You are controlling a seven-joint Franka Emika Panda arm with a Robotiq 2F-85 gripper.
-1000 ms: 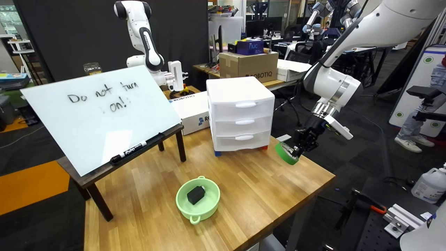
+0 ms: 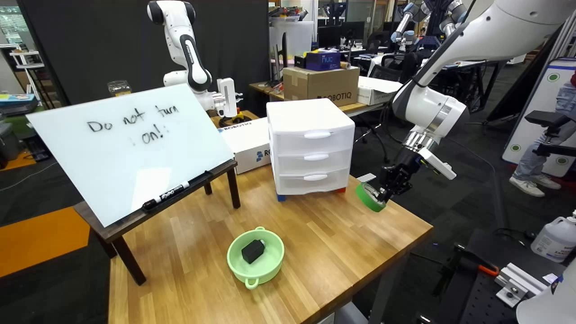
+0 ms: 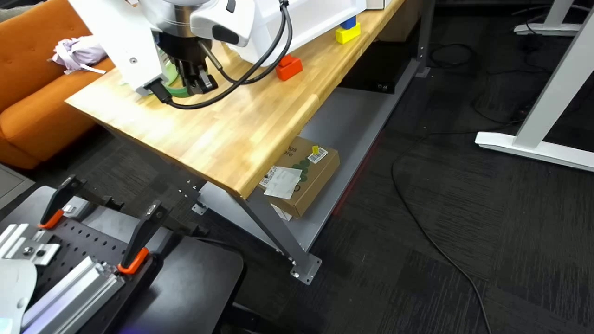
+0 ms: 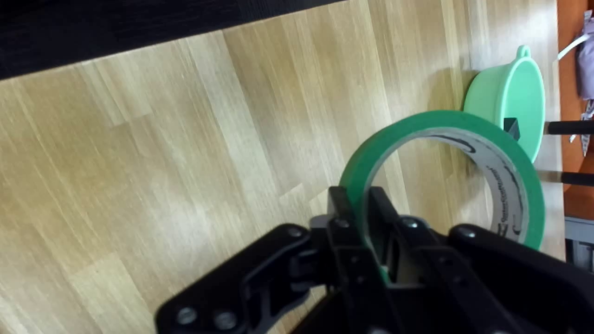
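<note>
My gripper is shut on the wall of a green tape roll, one finger outside the ring and one inside. In exterior view 1 the green tape roll hangs tilted above the right part of the table, clear of the white drawer unit. A light green bowl with two handles rests on the table at front centre. Inside it lies a black block. In the wrist view the green bowl shows at the right, partly behind the roll. Exterior view 2 mostly hides the roll behind my arm.
A whiteboard leans on a dark stand at the left, with a black marker on its ledge. The drawers sit on coloured blocks, one of them red. Bare table lies between the bowl and the right edge.
</note>
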